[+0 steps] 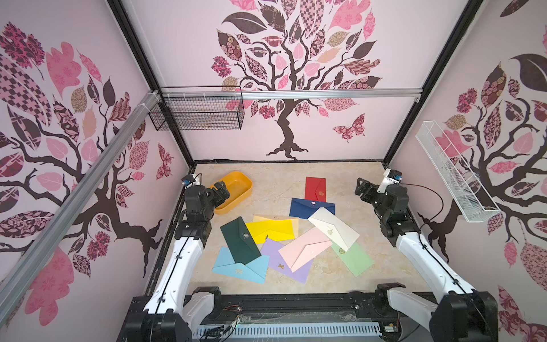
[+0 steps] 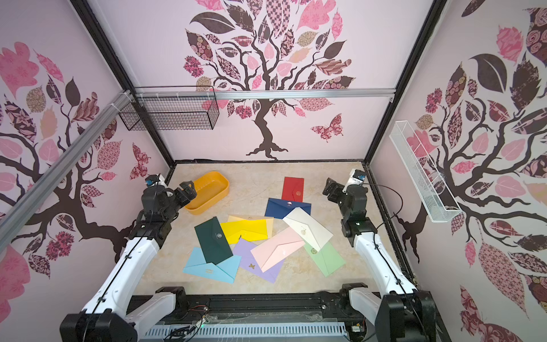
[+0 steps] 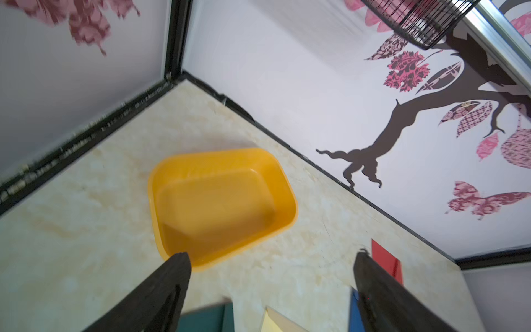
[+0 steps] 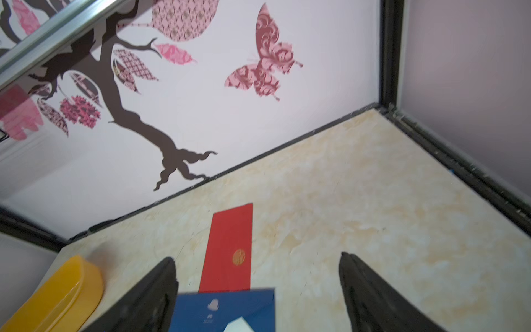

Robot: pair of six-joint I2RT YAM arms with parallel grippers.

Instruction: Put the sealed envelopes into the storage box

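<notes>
An empty orange box point(image 3: 218, 204) rests at the table's back left. Envelopes are spread over the middle: red point(image 1: 315, 187), blue point(image 1: 302, 207), white point(image 1: 334, 227), light green point(image 1: 354, 261), pink point(image 1: 304, 249), lilac point(image 1: 279, 265), yellow point(image 1: 267, 230) over a cream one point(image 1: 295, 227), dark green point(image 1: 239, 239) and light blue point(image 1: 242, 269). Several show seals; some overlap, hiding parts. My left gripper is open and empty beside the box, above the table. At the right side my right gripper hangs with its fingers apart, nothing between them.
A black wire basket point(image 1: 199, 111) hangs on the back rail, and a white wire rack point(image 1: 455, 171) on the right wall. Bare tabletop point(image 4: 354, 182) lies at the back right. A black cable point(image 1: 436, 196) loops beside the right arm.
</notes>
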